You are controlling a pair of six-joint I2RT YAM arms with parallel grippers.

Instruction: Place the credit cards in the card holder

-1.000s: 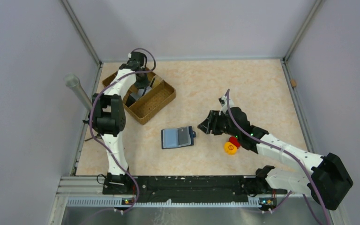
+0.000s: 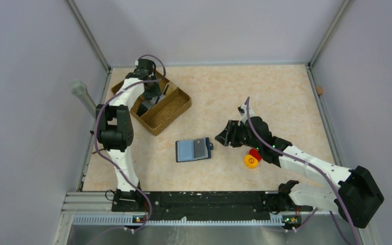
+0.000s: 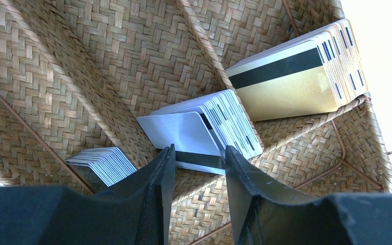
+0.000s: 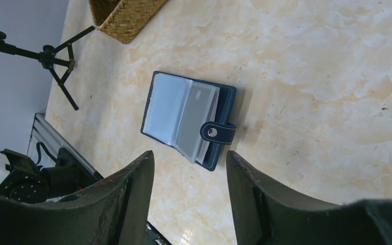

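Note:
A woven basket [image 2: 170, 113] at upper left holds stacked cards in compartments. In the left wrist view lie a white card stack [image 3: 181, 138], a gold stack [image 3: 286, 87] and a smaller stack [image 3: 102, 163]. My left gripper is over the white stack, fingers apart at its near edge; I cannot tell if they touch it. The card holder [image 4: 166, 107] lies open on the table, blue-edged with clear sleeves and a snap strap. My right gripper hovers to the right of the holder, fingers apart, nothing between them.
A yellow round object [image 2: 250, 162] and a red one [image 2: 256, 152] lie by my right arm. The table [image 2: 265, 87] is clear at the back right. A black stand [image 4: 51, 58] is at the left edge.
My left arm has shifted slightly left and toward the near side over the basket. The right arm and card holder have not moved.

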